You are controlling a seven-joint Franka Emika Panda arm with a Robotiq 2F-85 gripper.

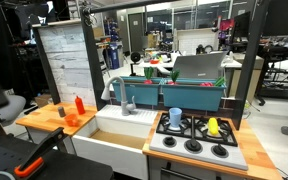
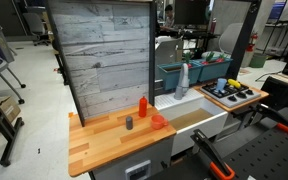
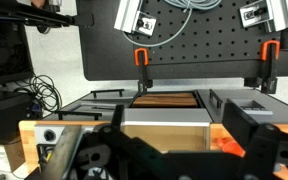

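Observation:
In the wrist view my gripper stands open, its dark fingers well apart with nothing visible between them. Beyond the gap lies the pale sink basin. A blue cup and a yellow object rest on the stove. On the wooden counter left of the sink are a red bottle, an orange bowl and a small grey cylinder. Part of an orange thing shows beside the right finger in the wrist view.
Blue planters line the back behind the stove, near the faucet. A white plank wall rises behind the left counter. The counter's front left part is clear. A dark perforated plate carries cables and black-orange clamps.

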